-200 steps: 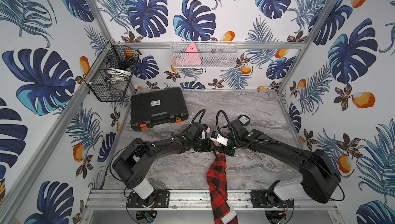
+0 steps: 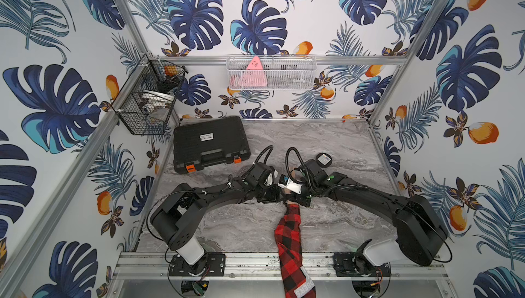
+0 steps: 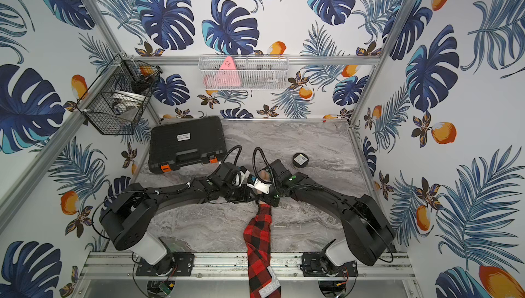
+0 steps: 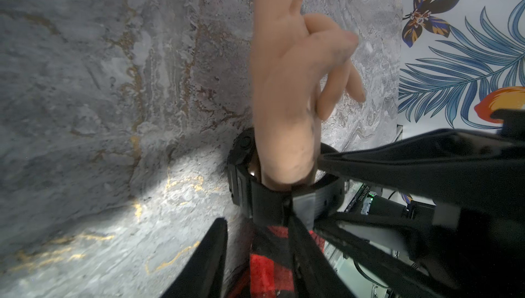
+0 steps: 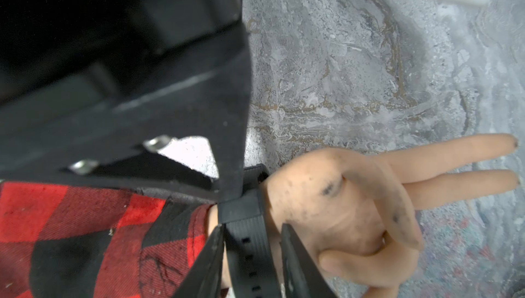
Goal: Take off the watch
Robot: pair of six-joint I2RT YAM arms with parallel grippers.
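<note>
A black watch strap [image 4: 268,205] circles the wrist of a flesh-coloured model hand [image 4: 284,95]. The hand's sleeve [image 2: 289,237] is red-and-black plaid. In the left wrist view, my left gripper stands part open just below the strap, its tips near the strap's lower edge. My right gripper reaches in from the right, one finger above and one below the strap. Seen from the right wrist, the fingers of my right gripper stand apart on either side of the strap [image 5: 248,254]; a left-arm finger [image 5: 232,166] reaches the strap's upper part. The watch face is hidden.
A black tool case [image 2: 210,142] lies at the back left of the table, and a small round black item [image 2: 323,160] at the back right. Wire baskets hang on the walls. Both arms crowd closely around the hand; the marble table [image 2: 344,139] is clear behind it.
The right arm has shifted slightly to the left and inward over the hand. The left arm, hand and sleeve look almost unmoved.
</note>
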